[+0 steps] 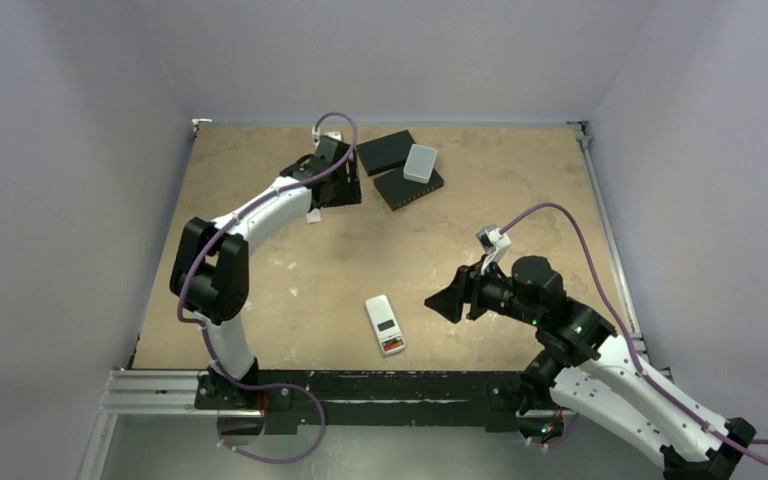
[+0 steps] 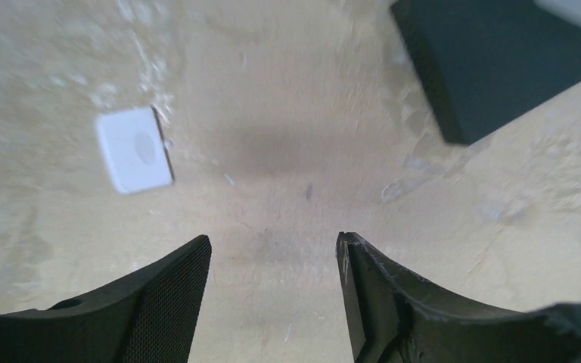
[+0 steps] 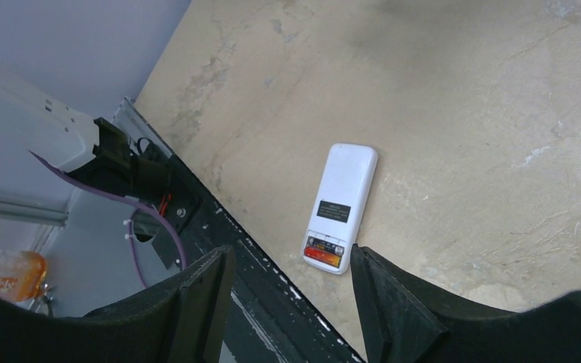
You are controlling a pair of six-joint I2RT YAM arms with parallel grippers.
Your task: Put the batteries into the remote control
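Observation:
The white remote point(image 1: 382, 316) lies on the table near the front edge, its open compartment facing up. Inside that compartment, the right wrist view shows an orange battery point(image 3: 322, 257) beside a darker one point(image 3: 325, 244). A small white square piece point(image 2: 135, 150), seemingly the battery cover, rests on the table. To its right and above the table, my left gripper is open and empty. My right gripper hangs in the air to the right of the remote, also open with nothing between its fingers.
Two black boxes point(image 1: 385, 150) lie at the back middle, with a pale grey box point(image 1: 420, 163) on top. A black rail point(image 1: 410, 388) runs along the front edge. Bare table point(image 1: 350, 255) stretches between the left arm and the remote.

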